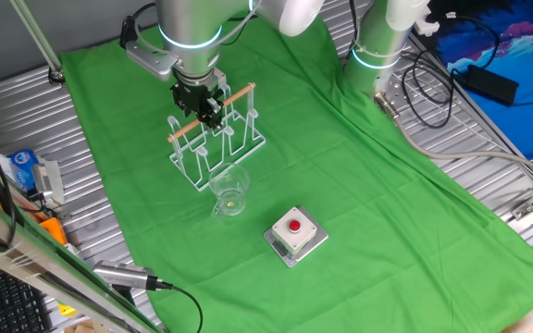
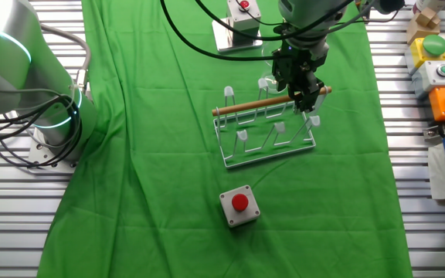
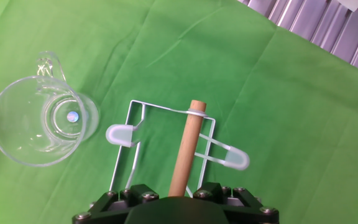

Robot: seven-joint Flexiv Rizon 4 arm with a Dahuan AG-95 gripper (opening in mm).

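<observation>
A white wire rack (image 1: pixel 202 176) with a wooden bar (image 1: pixel 185 130) along its top stands on the green cloth. My gripper (image 1: pixel 213 121) is down at that bar; in exterior view 2 the gripper (image 2: pixel 306 94) overlaps the bar's right part. In the wrist view the wooden bar (image 3: pixel 188 146) runs in between the two black finger linkages. The fingertips are hidden, so whether they touch or hold the bar does not show. Beside the rack a clear glass mug (image 1: pixel 230 192) stands upright, apart from the gripper; its handle (image 3: pixel 50 65) shows in the wrist view.
A grey box with a red button (image 1: pixel 294 230) sits on a metal plate near the mug. Another red-button box (image 2: pixel 239 205) lies on the rack's other side. Boxes and tools line the table's edge. Much of the green cloth (image 1: pixel 405 250) is clear.
</observation>
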